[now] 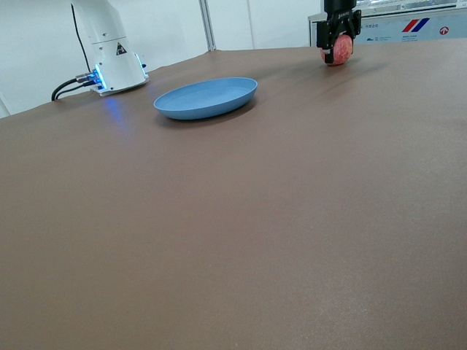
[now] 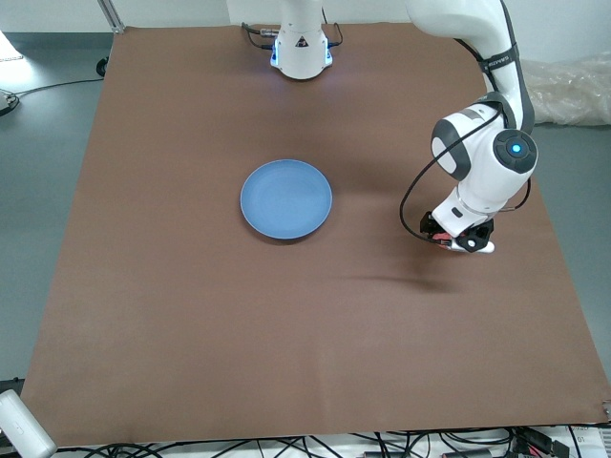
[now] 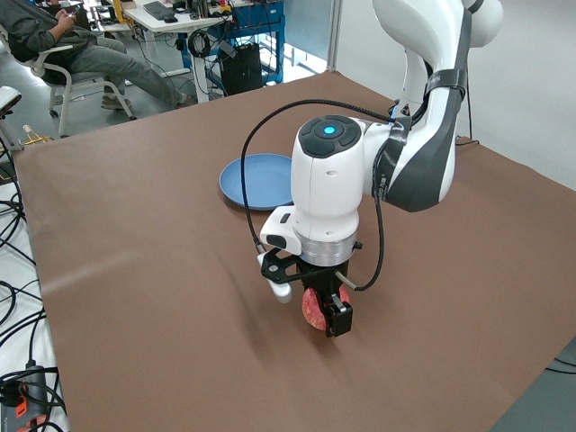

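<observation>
A reddish round fruit (image 1: pixel 342 50) (image 3: pixel 312 309) sits low at the black gripper (image 1: pixel 334 47) (image 3: pixel 326 310), which is down at the table surface right of the plate in the left view. The fingers are around the fruit; whether they grip it is unclear. In the left view the fruit is mostly hidden under the wrist. A blue plate (image 2: pixel 285 198) (image 1: pixel 205 98) lies empty mid-table, apart from the gripper.
The brown table (image 2: pixel 315 343) is otherwise largely clear. The robot's white base (image 2: pixel 302 52) stands at the back edge in the left view. Cables run along the near edge, and a seated person appears beyond the table in the right view.
</observation>
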